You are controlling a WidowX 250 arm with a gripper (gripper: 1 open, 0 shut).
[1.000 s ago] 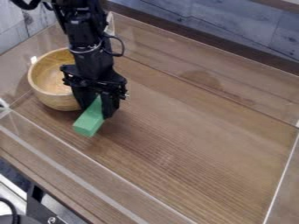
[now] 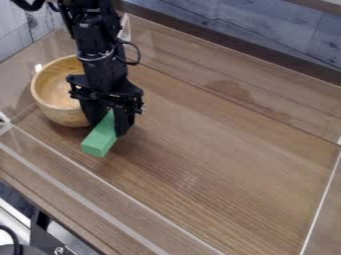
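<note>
The black robot arm hangs from the top left, its gripper (image 2: pixel 104 118) low over the wooden surface. Beneath the fingers a green block (image 2: pixel 99 141) stands at a slant, its upper end hidden by the gripper. Whether the fingers are closed on it is hard to tell. Just left of the gripper, partly behind it, is a round wooden bowl (image 2: pixel 60 90).
The wooden table (image 2: pixel 226 149) is clear across the middle and right. A pale edge runs along the left, with a dark cable at the lower left corner.
The arm and gripper have shifted very slightly, and the green block's visible part with them. Little else differs.
</note>
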